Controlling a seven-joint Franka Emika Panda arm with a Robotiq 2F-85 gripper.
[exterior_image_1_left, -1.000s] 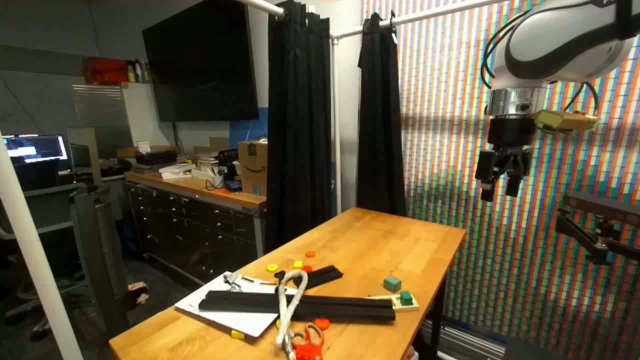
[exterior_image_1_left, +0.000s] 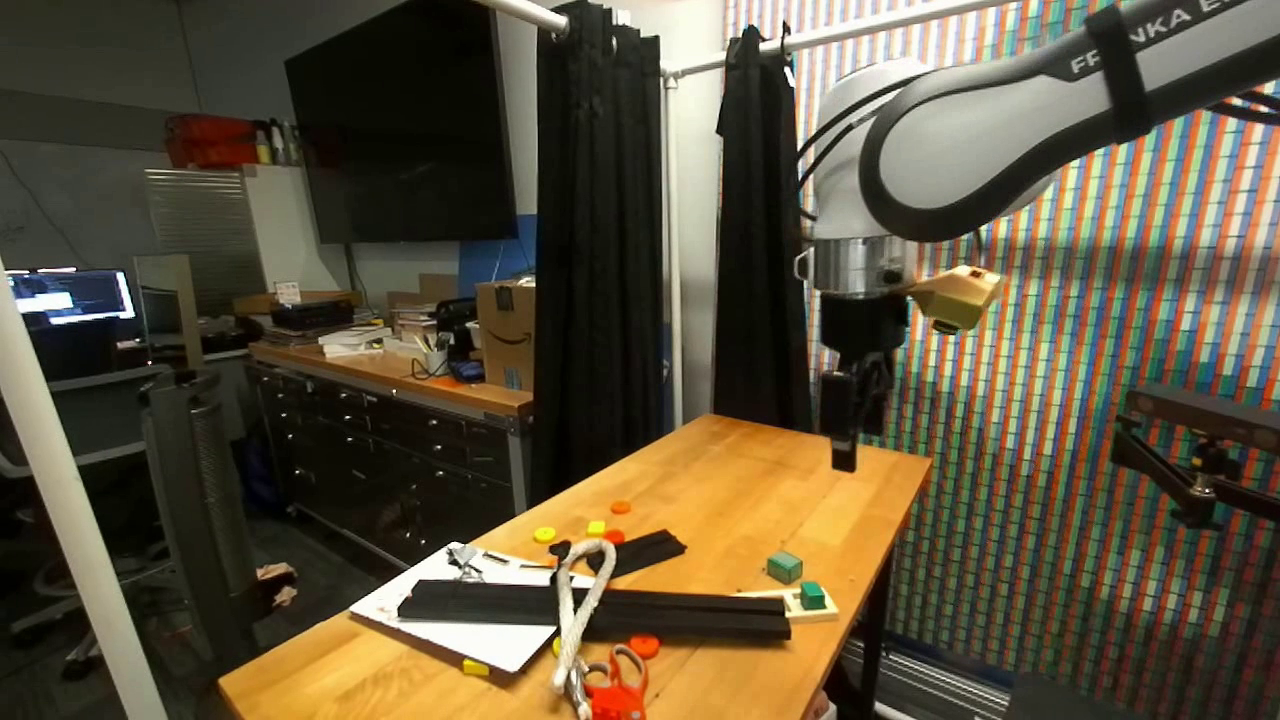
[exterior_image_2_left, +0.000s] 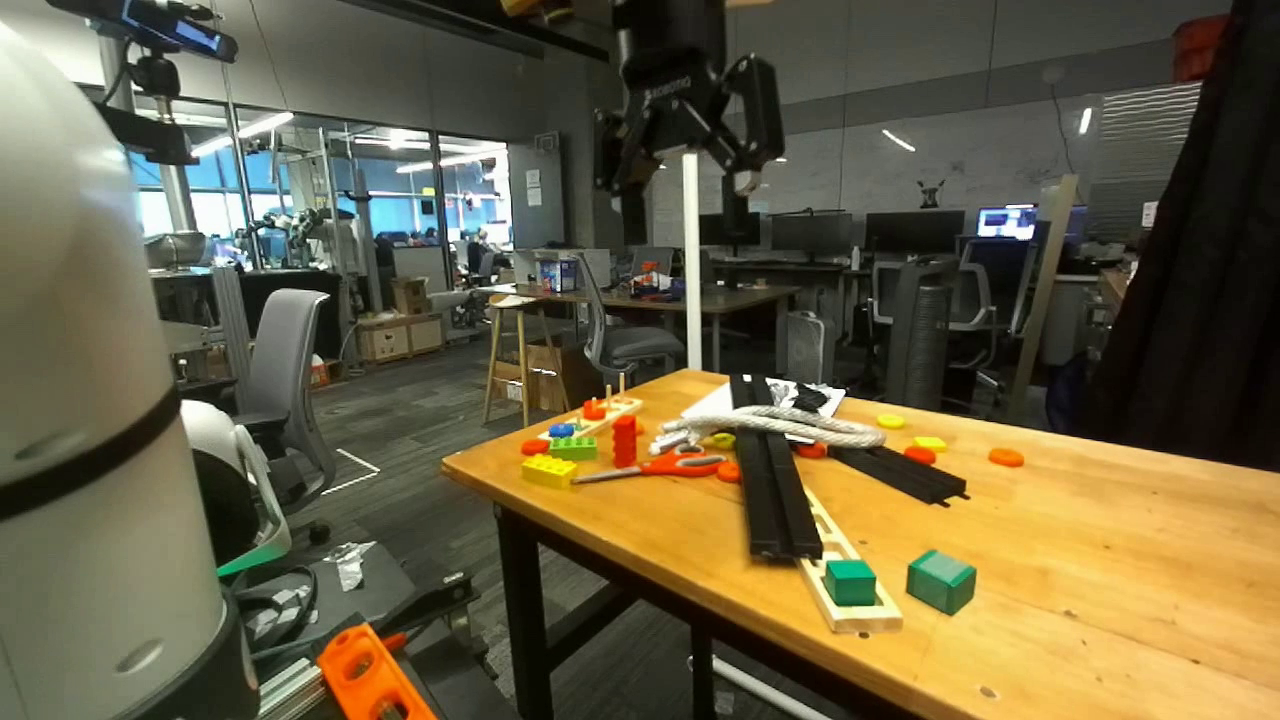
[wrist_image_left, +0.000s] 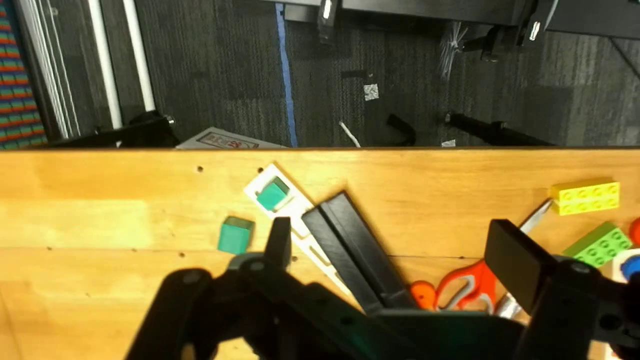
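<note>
High over the table, well clear of everything on it, my gripper (exterior_image_2_left: 684, 228) stands open with nothing between its fingers. One green block (exterior_image_2_left: 852, 582) sits on the end of a pale wooden strip with cut-outs (exterior_image_2_left: 870, 618). A larger green block (exterior_image_2_left: 942, 581) rests on bare wood beside that strip. Across the strip lies a long black grooved track (exterior_image_2_left: 774, 492). In the wrist view both the loose green block (wrist_image_left: 235, 235) and the one on the strip (wrist_image_left: 273, 193) show near my left finger; the gripper's body hides part of the track.
Red-handled scissors (exterior_image_2_left: 684, 463), a white rope loop (exterior_image_2_left: 780, 420), a shorter black track piece (exterior_image_2_left: 900, 472) and a white board (exterior_image_1_left: 396, 606) crowd one half of the table. Yellow (exterior_image_2_left: 549, 470) and green bricks (exterior_image_2_left: 573, 448) lie near its edge. The far end (exterior_image_1_left: 744, 462) is bare.
In exterior view 1 my arm and gripper have moved left and lower, from beyond the table's edge to over its far end, and have turned. The table's objects look unmoved.
</note>
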